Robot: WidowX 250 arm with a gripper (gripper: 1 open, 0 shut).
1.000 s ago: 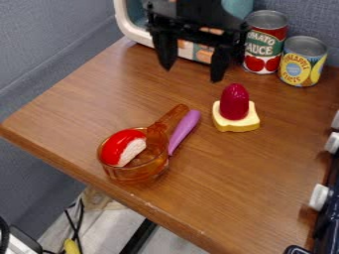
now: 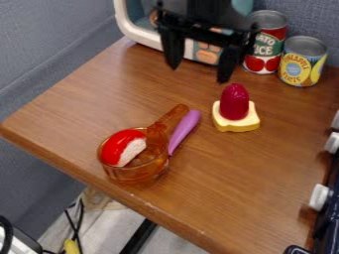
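The black gripper [image 2: 199,60] hangs at the top centre with its two fingers spread apart, above the back of the wooden table [image 2: 93,109] and in front of a toy microwave. Nothing shows between the fingers. An amber transparent pot [image 2: 133,172] holds a red and white toy [image 2: 123,146] near the front left. A purple utensil [image 2: 184,130] lies against the pot and its handle. A red oblong toy [image 2: 233,100] stands on a yellow bread-like slice [image 2: 239,123] at right of centre.
A tomato sauce can [image 2: 264,45] and a yellow can [image 2: 302,65] stand at the back right. The microwave [image 2: 134,22] is at the back. A dark appliance with white knobs [image 2: 324,203] lines the right edge. The left part of the table is otherwise clear.
The gripper has shifted slightly, with its fingers now a little further right than a second ago. The objects on the table have not moved.
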